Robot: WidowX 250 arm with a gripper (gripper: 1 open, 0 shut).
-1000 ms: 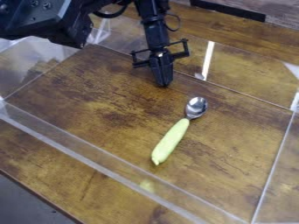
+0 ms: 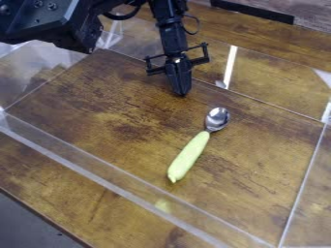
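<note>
A spoon (image 2: 191, 153) with a pale yellow-green handle and a silver bowl lies on the wooden table (image 2: 91, 145), its bowl toward the back right. My black gripper (image 2: 180, 89) is low over the table behind and to the left of the spoon, apart from it. It looks shut, with nothing visible between its fingers.
Clear strips cross the table along the front left, the right and the back. A dark bar runs along the far back edge at the top right. The table around the spoon is bare.
</note>
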